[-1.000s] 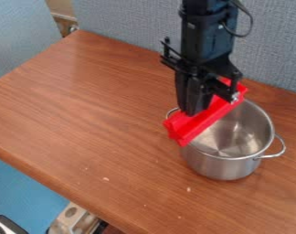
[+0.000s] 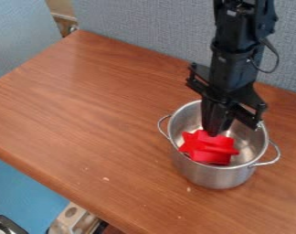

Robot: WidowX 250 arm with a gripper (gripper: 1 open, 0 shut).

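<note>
A red object [image 2: 209, 148] sits low inside a steel pot [image 2: 214, 175] with two wire handles, on the right part of the wooden table. The black gripper [image 2: 216, 122] hangs over and into the pot's back part, just above the red object. Whether its fingers touch or hold the red object cannot be made out.
The wooden table [image 2: 83, 101] is clear to the left of the pot. Padded grey walls [image 2: 138, 23] stand behind and at the left. A blue surface lies below the table's left edge.
The arm has come down, and the red object has moved from across the pot's top to down inside it. The pot sits slightly differently.
</note>
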